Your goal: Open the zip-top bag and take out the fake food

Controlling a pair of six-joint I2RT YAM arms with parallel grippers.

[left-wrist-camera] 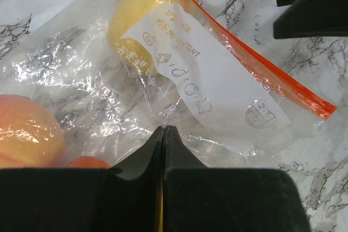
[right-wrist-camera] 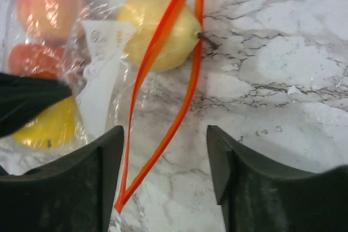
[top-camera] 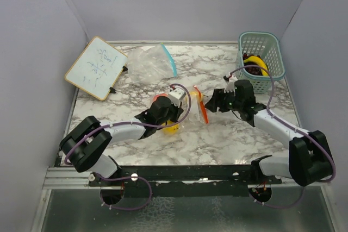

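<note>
The clear zip bag (left-wrist-camera: 81, 63) with red-orange seal strip (right-wrist-camera: 185, 101) lies mid-table, holding a yellow pear (right-wrist-camera: 155, 36), a peach (left-wrist-camera: 30, 131) and more orange and yellow pieces, with a white printed label (left-wrist-camera: 201, 74). My left gripper is shut over the bag, with nothing visible between its fingers. My right gripper stands open at the bag's right, facing the seal strip, which shows as a loop between its fingertips in the right wrist view.
A green basket (top-camera: 245, 42) with a banana and dark fruit stands back right. An empty bag (top-camera: 149, 63) and a whiteboard (top-camera: 95, 67) lie at the back left. Marble table is free around the bag.
</note>
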